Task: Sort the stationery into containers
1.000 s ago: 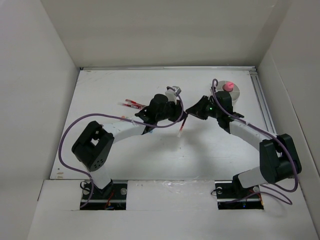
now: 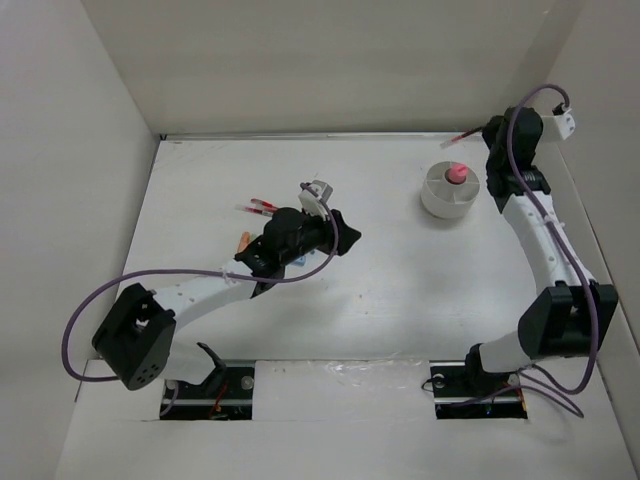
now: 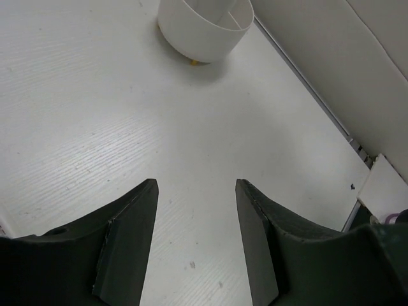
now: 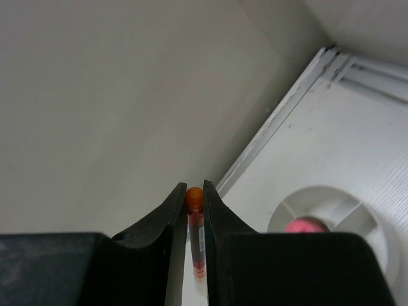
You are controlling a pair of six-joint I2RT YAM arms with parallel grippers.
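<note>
My right gripper [image 2: 484, 130] is raised at the back right, shut on a red-and-dark pen [image 4: 196, 245] with an orange end, which points out beyond its fingertips. Below and left of it stands a white round divided container [image 2: 444, 196] holding a pink item [image 2: 457, 173]. My left gripper hangs open over the middle-left of the table, nothing between its fingers; the container [image 3: 201, 38] shows ahead of it. Red pens [image 2: 262, 203] and orange and blue items lie behind and under the left arm, partly hidden.
The white table [image 2: 370, 290] is bare across the middle and front. Pale walls close it in at the back and both sides, with a rail [image 2: 300, 135] along the back edge.
My right gripper has risen and moved back and right past the container, carrying the pen away from my left gripper. The left arm has drawn back leftward and down.
</note>
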